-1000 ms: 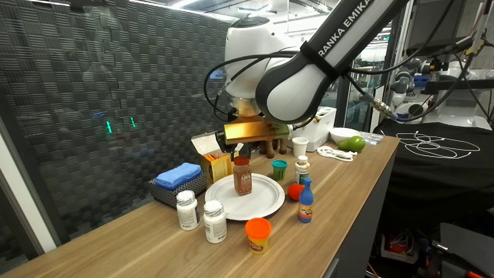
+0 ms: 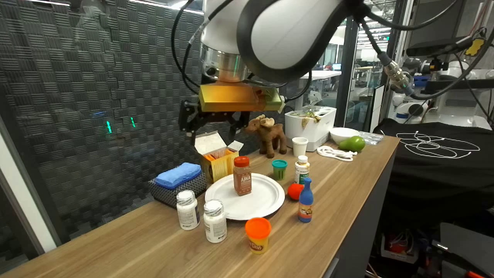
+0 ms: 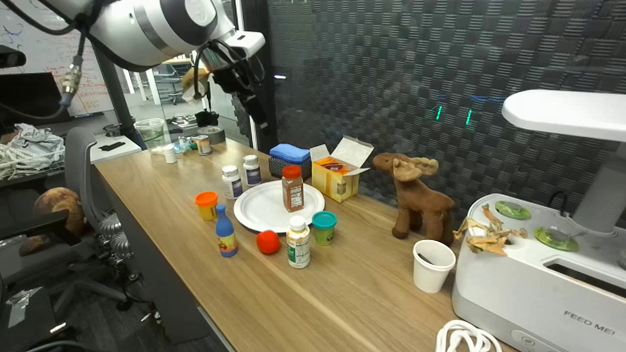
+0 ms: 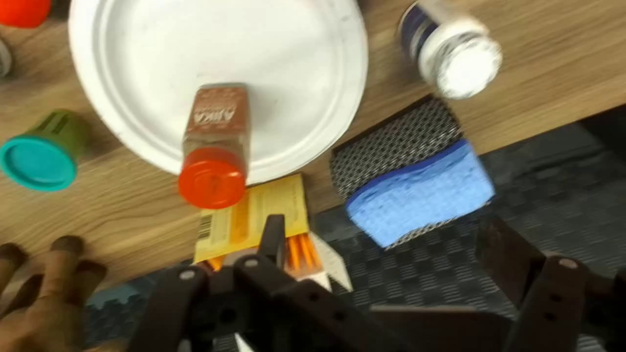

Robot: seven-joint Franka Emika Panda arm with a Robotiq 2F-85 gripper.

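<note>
My gripper (image 2: 212, 134) hangs open above the back of the table, with nothing between its fingers. In the wrist view its fingers (image 4: 273, 237) stand wide apart, one over the yellow box and the other over the dark wall panel. A red-capped spice bottle (image 2: 242, 176) stands upright on the white plate (image 2: 266, 194), lower than the gripper and clear of it. Behind the plate is the open yellow box (image 2: 222, 164) with orange packets inside. Beside the box, a blue cloth (image 2: 178, 175) lies on a dark mesh container (image 2: 197, 185).
Two white bottles (image 2: 188, 210) and an orange-lidded tub (image 2: 257, 234) stand in front of the plate. A blue bottle (image 3: 226, 231), red ball (image 3: 268, 241), white-capped bottle (image 3: 299, 243) and teal-lidded tub (image 3: 324, 228) are grouped nearby. A plush moose (image 3: 419, 199) stands near the wall. The table's front strip is clear.
The arm has risen and shifted left in exterior view 1, taking the gripper up from just behind the spice bottle. The bottle and the other tabletop things have stayed put.
</note>
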